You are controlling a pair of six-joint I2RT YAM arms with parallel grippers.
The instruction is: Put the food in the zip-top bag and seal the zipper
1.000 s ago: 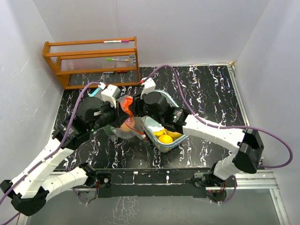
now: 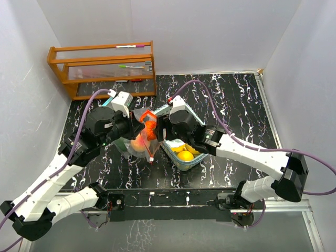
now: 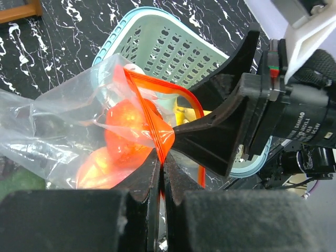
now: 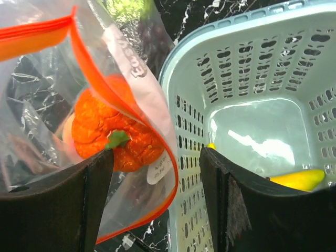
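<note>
The clear zip top bag (image 3: pixel 58 136) with an orange zipper rim lies open beside the basket. Inside it are a red-orange food with a green stem (image 4: pixel 118 126) and a paler round orange piece (image 3: pixel 97 168). My left gripper is shut on the bag's orange rim (image 3: pixel 156 131), pinching one corner of the mouth. At the mouth, my right gripper stands part open. In the right wrist view its fingers (image 4: pixel 97 184) stand on either side of the rim's near stretch, with a gap between them.
A pale green perforated basket (image 4: pixel 189 121) stands right beside the bag, holding a yellow banana-like food (image 4: pixel 302 179) and a round yellow-orange fruit (image 2: pixel 185 156). A wooden rack (image 2: pixel 100 60) occupies the back left. Dark marbled table (image 2: pixel 239 100) lies clear at the right.
The right gripper is at the mouth, slightly lower than before. The bag's mouth has spread wider; the left arm stays put.
</note>
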